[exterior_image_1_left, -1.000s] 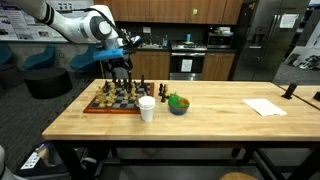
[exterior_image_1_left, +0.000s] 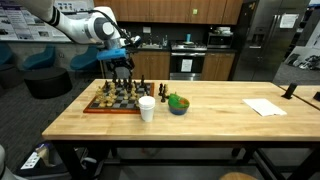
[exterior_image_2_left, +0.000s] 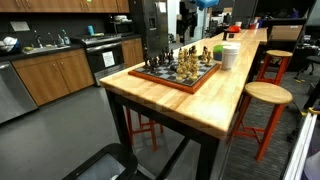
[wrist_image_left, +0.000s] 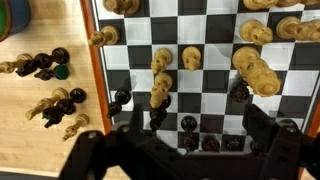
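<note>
A chessboard (exterior_image_1_left: 122, 98) with a reddish-brown border lies on the wooden table, set with light and dark pieces. In the wrist view, light pieces such as the tall one (wrist_image_left: 160, 88) fill the upper part, and dark pieces (wrist_image_left: 188, 123) cluster lower down. My gripper hangs above the board, its two black fingers spread wide at the bottom of the wrist view. Nothing is held between them. Part of the board's lower side is hidden behind the gripper. Exterior view 2 shows light pieces (exterior_image_2_left: 188, 66) along the nearer side of the board.
Several loose light and dark pieces (wrist_image_left: 62, 103) lie on the table beside the board. A white cup (exterior_image_1_left: 147, 108) and a green-rimmed bowl (exterior_image_1_left: 178, 104) stand nearby. White paper (exterior_image_1_left: 264, 107) lies farther right; the table between bowl and paper is clear.
</note>
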